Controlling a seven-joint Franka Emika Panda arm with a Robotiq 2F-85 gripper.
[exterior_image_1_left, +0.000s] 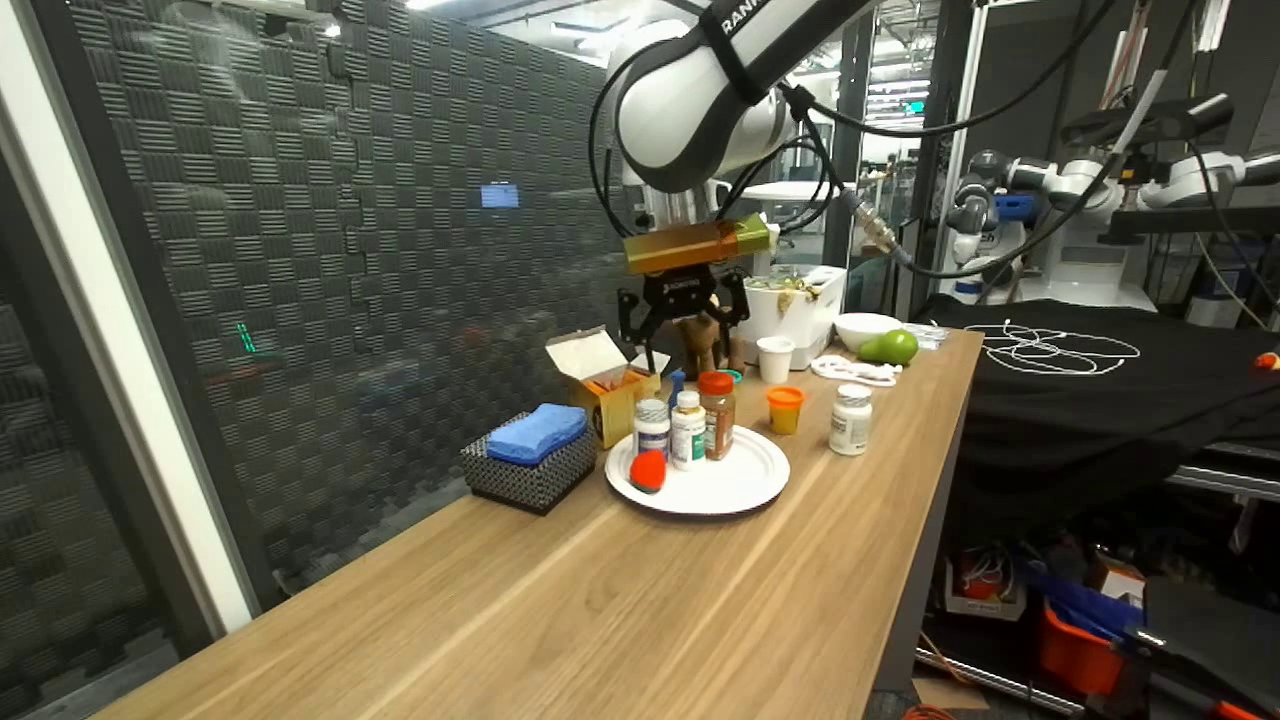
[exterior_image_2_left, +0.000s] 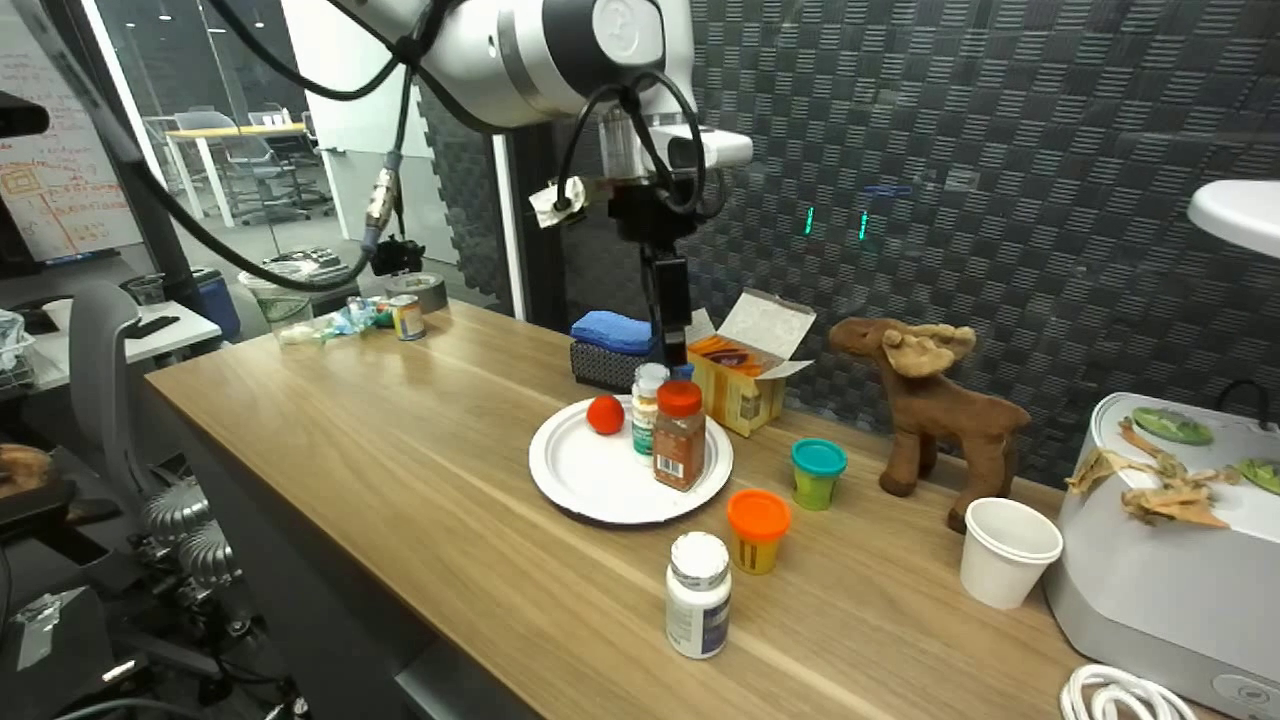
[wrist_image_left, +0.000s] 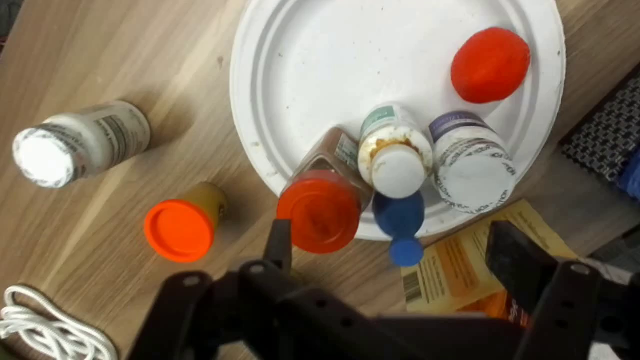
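My gripper (exterior_image_1_left: 687, 360) hangs open above the back edge of the white plate (wrist_image_left: 318, 54), nothing held. Between and beneath its spread fingers in the wrist view stands a blue capped item (wrist_image_left: 398, 214), mostly hidden in both exterior views. In front of it on the plate are a red-lidded spice jar (exterior_image_2_left: 679, 444), a white bottle with a green label (exterior_image_1_left: 689, 434) and a white bottle with a purple label (wrist_image_left: 474, 171). A red ball-like object (exterior_image_2_left: 606, 414) rests near the plate's edge.
An open yellow box (exterior_image_1_left: 608, 396) and a dark basket with a blue cloth (exterior_image_1_left: 536, 434) flank the plate. An orange-lidded tub (exterior_image_2_left: 758, 534), white bottle (exterior_image_2_left: 698, 600), teal-lidded tub (exterior_image_2_left: 818, 470) and toy moose (exterior_image_2_left: 948, 414) stand nearby. The near table is clear.
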